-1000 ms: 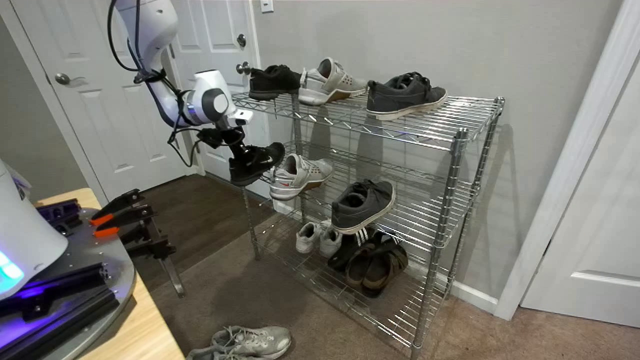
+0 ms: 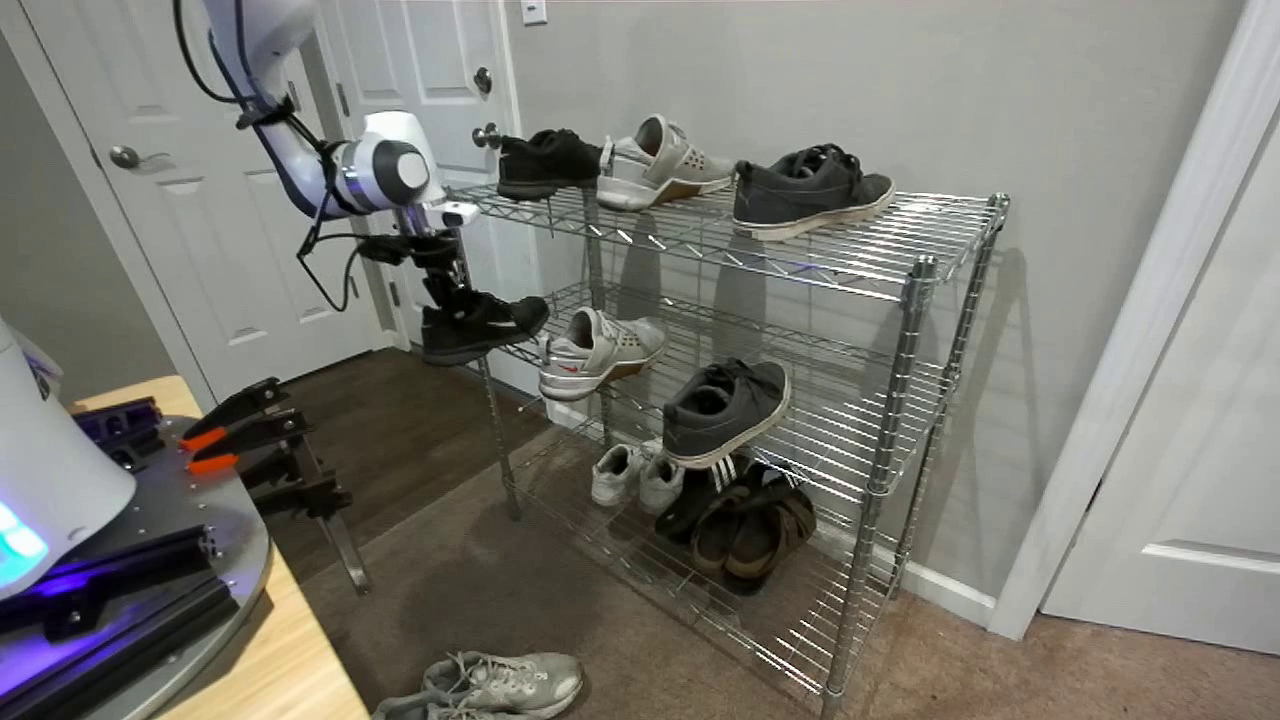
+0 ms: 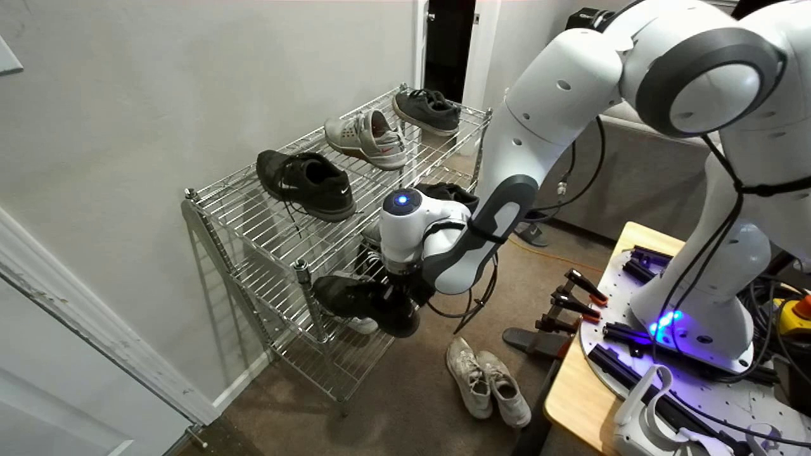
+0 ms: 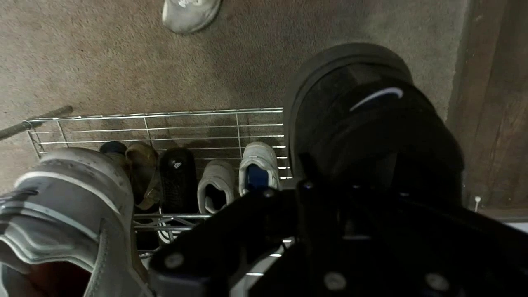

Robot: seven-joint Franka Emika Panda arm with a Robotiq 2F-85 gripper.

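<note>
In exterior view 1, a black shoe (image 2: 483, 324) with a pale swoosh is at the left end of the wire rack's middle shelf, its heel reaching out past the front edge. My gripper (image 2: 450, 294) is shut on this shoe from above. The wrist view shows the shoe's heel (image 4: 354, 89) pointing toward the carpet; the dark fingers blend into the black upper, so the exact grip is hidden. Seen from the other side, the shoe (image 3: 365, 303) hangs under my wrist near the shelf corner. Whether its sole touches the shelf I cannot tell.
Beside it on the middle shelf sit a grey shoe (image 2: 600, 352) and a dark grey shoe (image 2: 726, 410). Three shoes, including a black one (image 3: 304, 182), stand on the top shelf. The bottom shelf holds sandals (image 2: 756, 536) and white shoes. White sneakers (image 3: 486, 380) lie on the carpet.
My gripper and the black shoe have moved left in exterior view 1, away from the grey shoe and outward from the rack. The shoe now sits more level. Other shoes have not moved.
</note>
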